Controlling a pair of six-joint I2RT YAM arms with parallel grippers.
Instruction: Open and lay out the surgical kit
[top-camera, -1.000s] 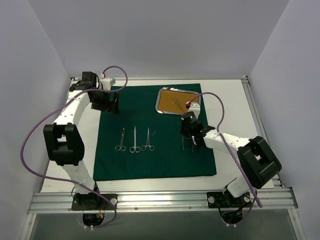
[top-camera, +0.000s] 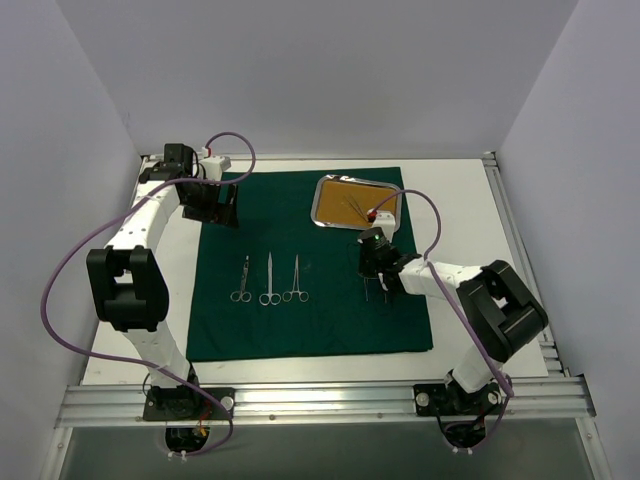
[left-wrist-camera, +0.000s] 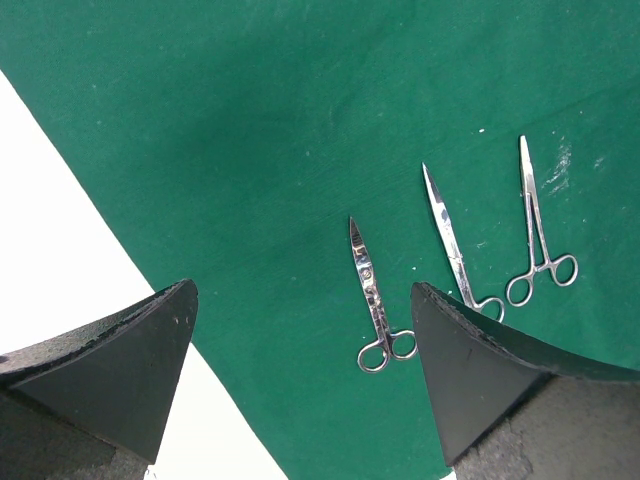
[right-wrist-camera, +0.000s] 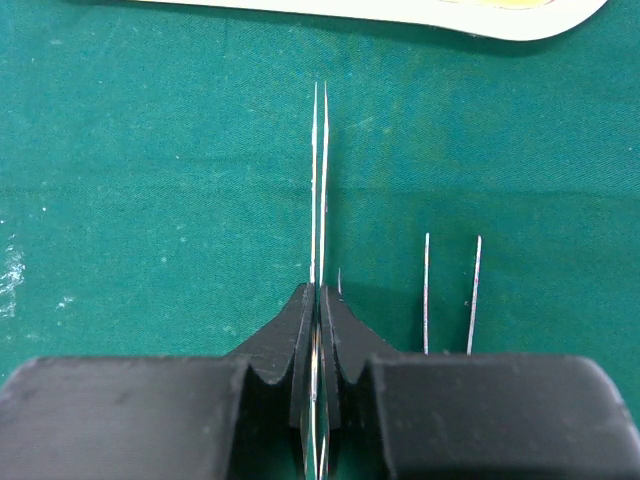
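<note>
Three scissor-like instruments lie in a row on the green cloth (top-camera: 260, 340): shiny silver scissors (left-wrist-camera: 368, 290), straight scissors (left-wrist-camera: 450, 245) and a clamp (left-wrist-camera: 532, 220). In the right wrist view, long thin tweezers (right-wrist-camera: 323, 180) run between the shut fingertips of my right gripper, low over the cloth; they are held there. Thin instruments (right-wrist-camera: 475, 290) lie to their right. My left gripper stands open above the cloth's left side, nothing between its fingers.
The silver-rimmed tray (top-camera: 318, 205) with orange bottom and some thin instruments sits at the back of the cloth. Bare white table borders the cloth. The back left of the cloth is clear.
My right arm has shifted slightly down and left in the top view. The left arm and the instruments on the cloth's left are unchanged.
</note>
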